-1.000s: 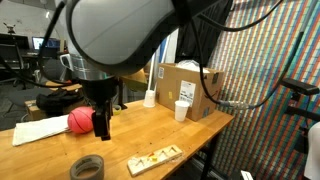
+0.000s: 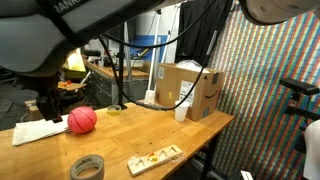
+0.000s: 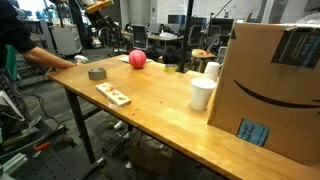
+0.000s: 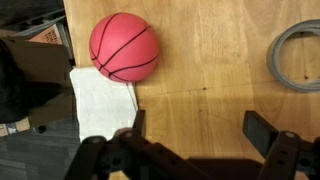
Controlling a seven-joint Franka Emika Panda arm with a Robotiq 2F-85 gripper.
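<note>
A red ball with black seams [image 4: 124, 47] rests on the wooden table, partly over a white cloth [image 4: 103, 103]. In the wrist view my gripper is open above the bare tabletop, its dark fingers wide apart with nothing between them. The ball lies beyond the left finger, toward the top left of that view. To the upper right there, a grey roll of tape [image 4: 296, 57] lies flat, partly cut off by the frame. From the side, the gripper [image 2: 55, 103] hangs above the table near the red ball [image 2: 82, 120].
A white-and-tan board [image 2: 155, 159] lies near the front edge. White cups [image 3: 202, 94] and a large cardboard box [image 3: 268, 95] stand at one end. A small yellow-green bowl [image 2: 113, 110] sits farther back. Much of the middle tabletop is clear.
In exterior view 1 my arm and gripper have moved left and somewhat higher, from in front of the ball toward the cloth. The ball, tape and board have stayed in place.
</note>
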